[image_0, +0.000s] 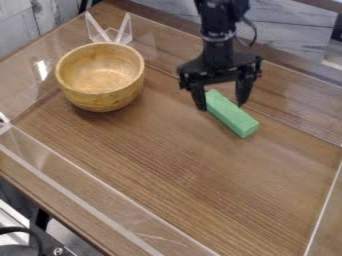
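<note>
My black gripper (218, 92) stands open over the table, its fingers pointing down on either side of the upper end of a green rectangular block (231, 118). The block lies diagonally on the wooden tabletop, just right of centre. Whether the fingertips touch it cannot be told.
A tan round bowl (100, 75) sits at the upper left. The wooden table (171, 190) is bare across the front and at the right. Cables show at the lower left corner.
</note>
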